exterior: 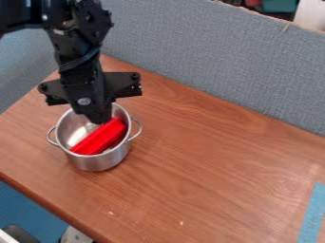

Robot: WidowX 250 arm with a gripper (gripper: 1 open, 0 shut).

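A steel pot (99, 158) with two loop handles stands on the left part of the wooden table. In it lies a long red object (98, 139), tilted diagonally, beside a pale area of the pot's interior. My black gripper (97, 116) points down over the pot's back rim, its lower end at or just inside the pot. The fingertips are small and dark, so whether anything is between them is hard to see; the red object lies below and in front of them.
The wooden table (216, 171) is clear to the right of the pot. A grey padded wall (216, 57) runs along the back. A blue strip (310, 214) lies at the right edge.
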